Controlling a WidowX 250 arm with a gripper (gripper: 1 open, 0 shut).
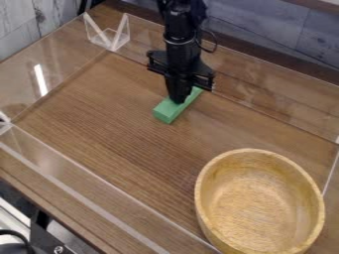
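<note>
The black gripper [179, 83] hangs pointing down at the top centre, over the upper end of a green oblong object [173, 108] that lies diagonally on the wooden table [106, 149]. Its fingertips partly cover the object's top. The fingers look close together; whether they touch the object cannot be told from this view.
A large pale yellow oval bowl [259, 203] fills the lower right. Clear plastic stands at the upper left and left edge. The left and middle of the table are otherwise bare. A grey wall runs along the back right.
</note>
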